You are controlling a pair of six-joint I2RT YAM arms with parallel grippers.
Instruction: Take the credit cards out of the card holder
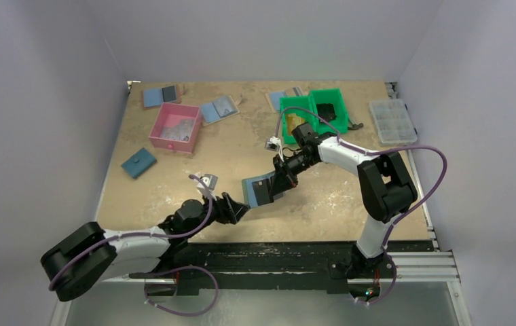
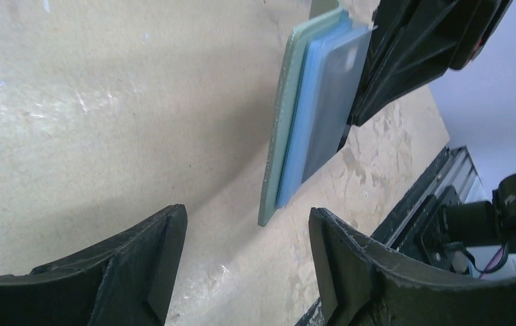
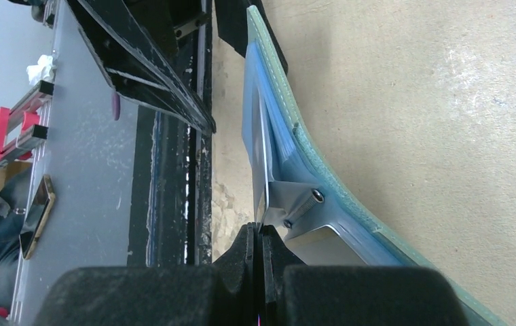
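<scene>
The open card holder (image 1: 262,191), green-edged with blue sleeves (image 2: 296,136), is at the front middle. In the left wrist view it is seen edge-on, tilted up, with my right gripper at its far side. My right gripper is shut at the inner sleeves and their dark and clear flaps; whether anything thin is between its fingertips is hidden. My left gripper stands open just left of the holder, nothing between its fingers. I cannot tell which parts are cards.
A pink bin (image 1: 191,116) and a blue closed holder (image 1: 138,163) are at left. Other open holders (image 1: 219,109) lie at the back, green bins (image 1: 328,95) and a clear box (image 1: 392,121) at back right. The table just right of the blue closed holder is clear.
</scene>
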